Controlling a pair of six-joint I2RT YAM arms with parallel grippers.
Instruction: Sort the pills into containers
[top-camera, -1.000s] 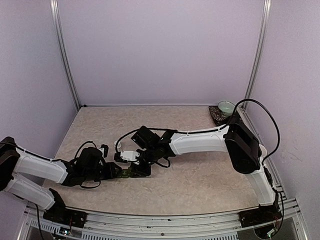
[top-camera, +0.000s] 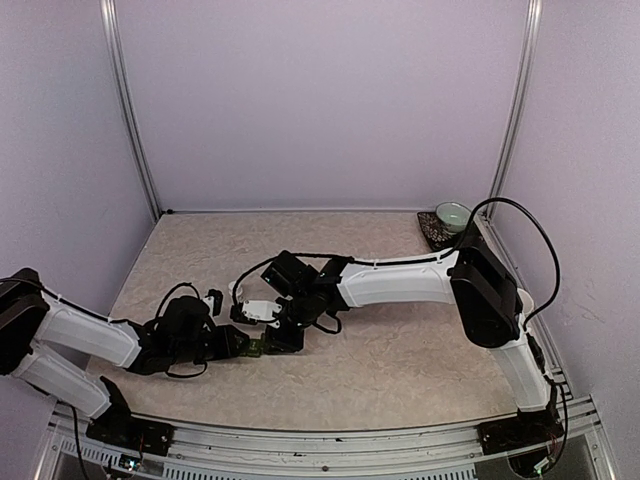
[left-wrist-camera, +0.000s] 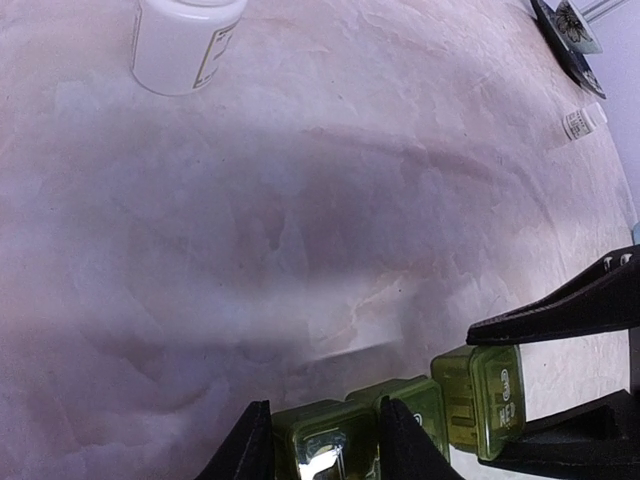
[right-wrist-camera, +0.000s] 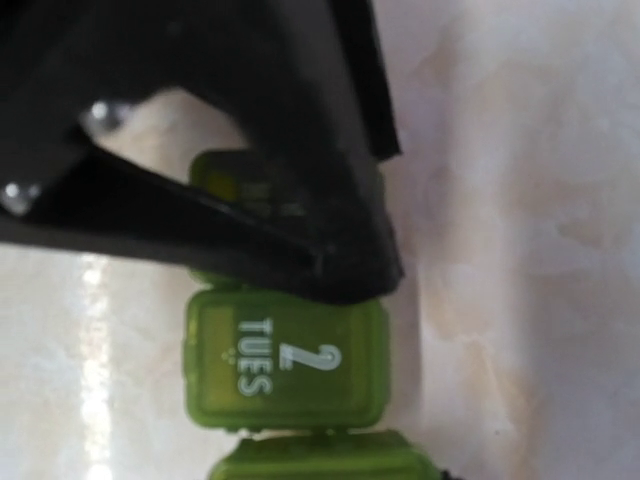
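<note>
A green pill organizer (right-wrist-camera: 285, 360) with separate compartments, one marked "2 TUES", lies on the table between my grippers. In the left wrist view my left gripper is part open at the nearest compartment, its fingertips around that end. My right gripper is shut on another compartment of the organizer, which shows between its fingers at the right of the left wrist view. A white pill bottle (left-wrist-camera: 183, 45) stands behind the organizer, and a smaller bottle (left-wrist-camera: 580, 122) is farther right. Whether pills are inside the compartments I cannot tell.
A dark patterned tray (top-camera: 433, 233) with a pale green bowl (top-camera: 452, 216) sits at the back right. The back and front right of the table are otherwise clear; both arms crowd the front left and middle.
My left arm has shifted very slightly to the right. The right arm looks unmoved.
</note>
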